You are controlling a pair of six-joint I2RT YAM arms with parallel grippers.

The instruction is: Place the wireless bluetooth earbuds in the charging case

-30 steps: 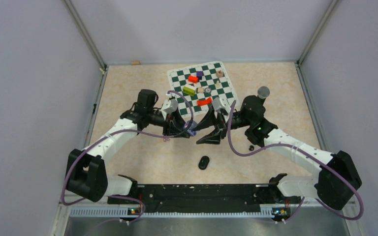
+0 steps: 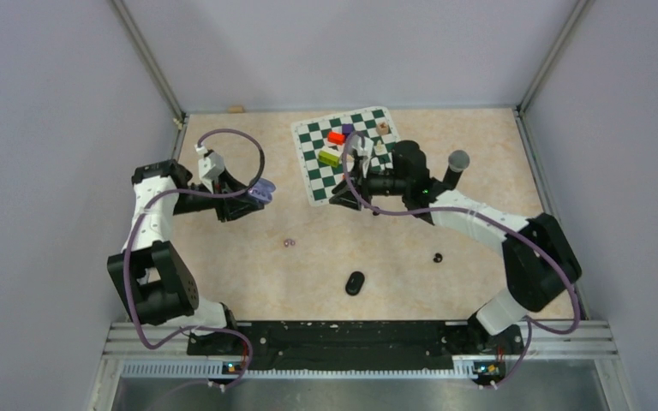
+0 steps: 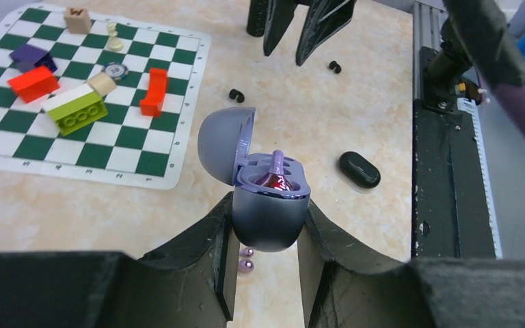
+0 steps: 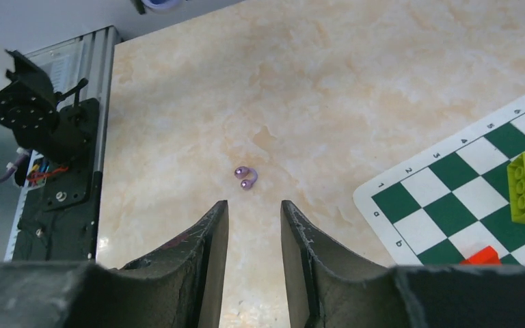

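Observation:
In the left wrist view, my left gripper is shut on the lower body of the lilac charging case, whose lid stands raised. A shiny purple curved piece sits in the case and looks like an earbud. On the bare table, clear of both grippers, lies a small purple clip-shaped earbud; from above, this earbud is between the two arms. My right gripper is open and empty, its fingers apart. Seen from above, my right gripper hangs near the checkered board.
The checkered board with blocks and small pieces lies at the back. A closed black case is near the front, and black earbuds lie apart on the table. Bare table surrounds the purple earbud.
The arms have drawn apart. My left gripper has moved left with the case in it; my right gripper has moved back and left, away from the case, toward the board.

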